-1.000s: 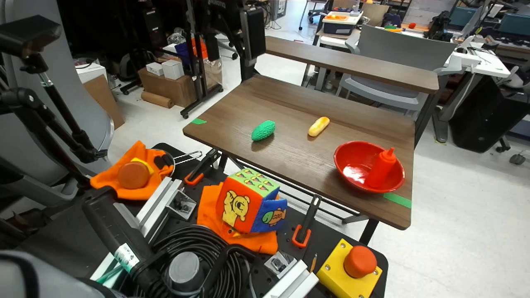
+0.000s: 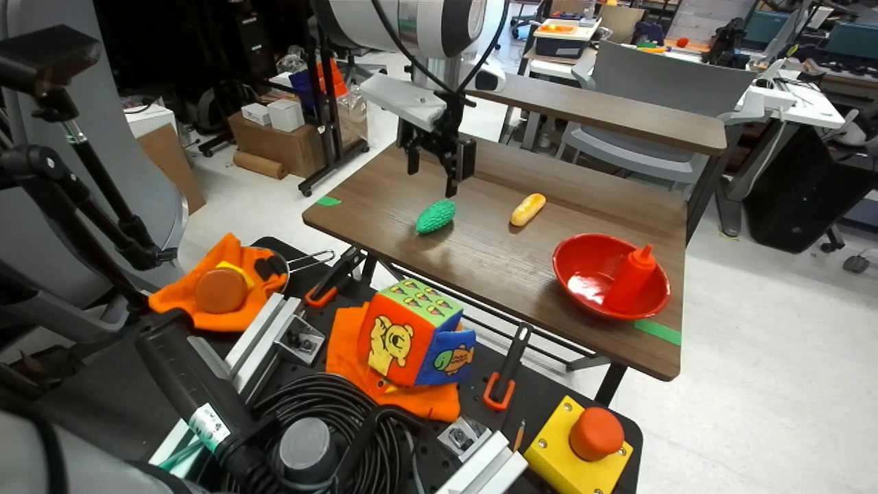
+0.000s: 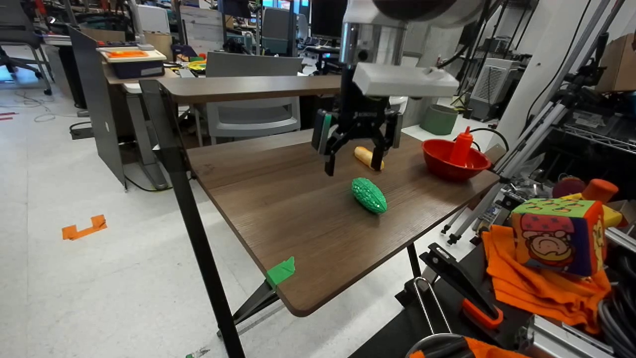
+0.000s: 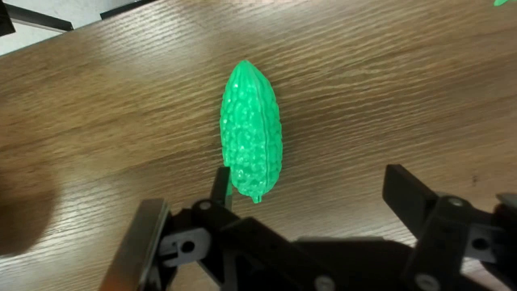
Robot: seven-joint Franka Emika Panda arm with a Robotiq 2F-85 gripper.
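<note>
A bumpy green toy vegetable [image 2: 436, 217] lies on the brown table near its left part. In the wrist view the green vegetable [image 4: 251, 131] points away from me, its stem end close to my left finger. My gripper [image 2: 431, 174] hangs above the table, open and empty, its fingers spread wide. From the other side, the gripper [image 3: 353, 167] appears above and behind the vegetable [image 3: 369, 195]. A yellow bread-like toy [image 2: 527, 209] rests mid-table. Toward the right end stands a red bowl [image 2: 576, 267] with a red squeeze bottle [image 2: 631, 278] leaning in it.
Green tape [image 2: 658, 332] marks the table's near right edge. A raised wooden shelf [image 2: 609, 111] runs along the back. In front of the table is a black cart with a soft picture cube [image 2: 416, 333] and cables. Bare tabletop surrounds the green vegetable.
My gripper has come down from high at the upper left, moving right and over the table. The vegetable, the yellow toy, the bowl and the bottle lie where they were.
</note>
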